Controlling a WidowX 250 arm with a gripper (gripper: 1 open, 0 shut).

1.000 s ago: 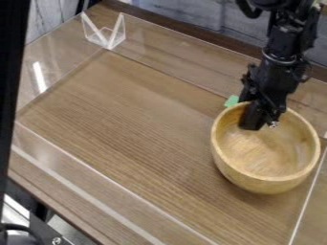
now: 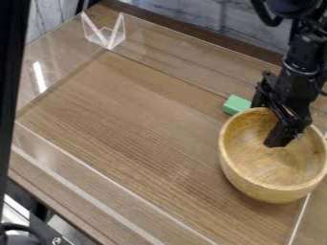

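A large wooden bowl (image 2: 262,172) sits on the right part of the wooden table. The black gripper (image 2: 274,120) hangs at the bowl's back rim, its fingers spread open over the bowl's upper part. Whether anything lies between them is hard to tell. A small green block (image 2: 236,105) lies just behind and left of the bowl, partly hidden by it.
A clear plastic V-shaped piece (image 2: 105,31) stands at the back left. The left and middle of the table are clear. A dark edge runs along the left, and a wall bounds the back.
The bowl has moved slightly toward the front. The gripper has shifted a little to the right, and more of the green block shows.
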